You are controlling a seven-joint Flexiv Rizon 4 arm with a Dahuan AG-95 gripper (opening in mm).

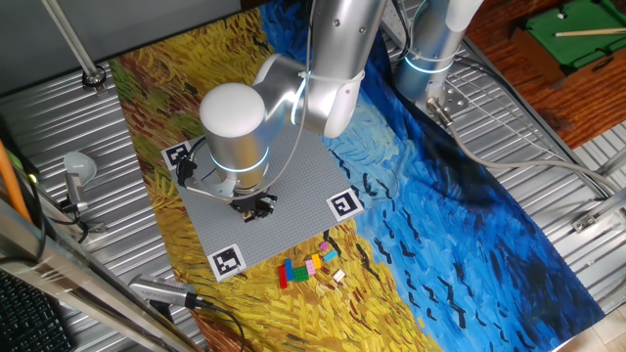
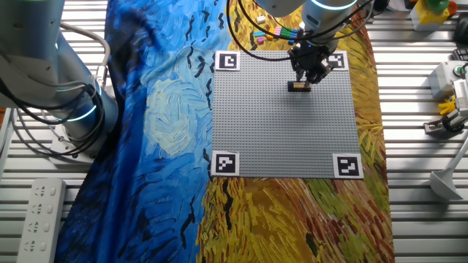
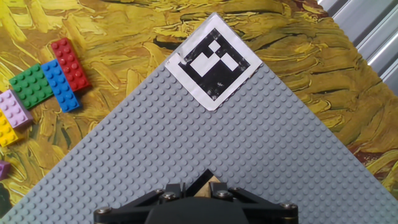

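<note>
My gripper points down over the grey studded baseplate (image 3: 205, 143), its fingers at the lower edge of the wrist view. A small black and tan piece (image 3: 212, 180) shows between and just beyond the fingertips. In exterior view 2 this black and tan piece (image 2: 298, 86) is at the tips of the gripper (image 2: 307, 73), over the plate near the edge beside the bricks. Whether the fingers press on it or stand apart from it is hidden. Off the plate lie a red brick (image 3: 69, 64), a blue brick (image 3: 61, 86), a green brick (image 3: 31, 86), a pink brick (image 3: 13, 109) and a yellow brick (image 3: 6, 132).
Black-and-white markers (image 1: 227, 261) sit at the plate's corners. A white brick (image 1: 338, 276) lies apart from the coloured row. Most of the plate (image 2: 285, 139) is bare. Loose cables (image 2: 252, 52) loop beside the arm, and the arm's own base (image 1: 427, 68) stands at the blue side of the painted cloth under the plate.
</note>
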